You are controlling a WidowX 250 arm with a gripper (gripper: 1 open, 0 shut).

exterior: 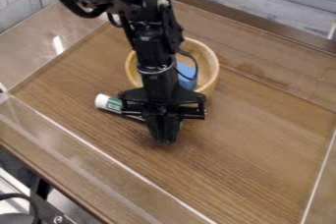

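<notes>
The black gripper (163, 128) is low over the wooden table, its fingers drawn together and pointing down. A white-and-green cylindrical object (113, 104) lies just behind and left of the fingertips, partly hidden by the gripper. Whether anything is between the fingers cannot be seen clearly. A tan bowl (202, 57) with a blue item (187, 78) in it stands behind the gripper, largely covered by the arm.
The wooden table (250, 149) is clear to the right and in front. A white wall runs along the back, and a black cable is at the lower left.
</notes>
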